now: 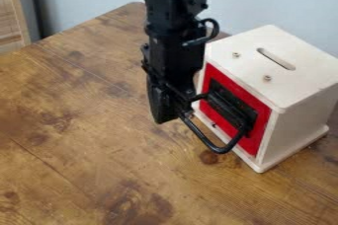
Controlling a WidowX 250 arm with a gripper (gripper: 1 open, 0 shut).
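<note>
A pale wooden box with a slot in its top stands at the right. Its front has a red panel around a dark recessed part. My black gripper hangs just in front and left of that panel, pointing down, with a black U-shaped handle beside it sticking out from the front. Its fingers look together, with nothing visible between them; their tips are partly hard to make out.
The wooden table is clear to the left and in front. A grey wall rises behind, and a wooden panel stands at the far upper left.
</note>
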